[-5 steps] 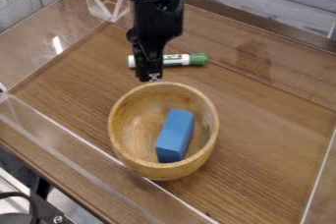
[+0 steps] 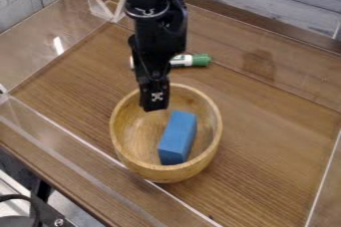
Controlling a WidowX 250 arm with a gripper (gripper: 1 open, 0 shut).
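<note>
A light wooden oval bowl (image 2: 142, 146) sits on the table in the lower middle, with a blue block (image 2: 177, 137) lying in its right part. My black gripper (image 2: 152, 100) hangs over the back rim of the bowl, its fingers pointing down and open, with nothing visible between them. A green and white object (image 2: 186, 60) lies behind the arm, partly hidden by it.
The wooden table (image 2: 273, 112) is clear to the right and left of the bowl. A white railing edge runs along the far left. Black cable shows at the lower left corner.
My gripper has come forward and down toward the bowl, away from the green and white object. The bowl and block have not moved.
</note>
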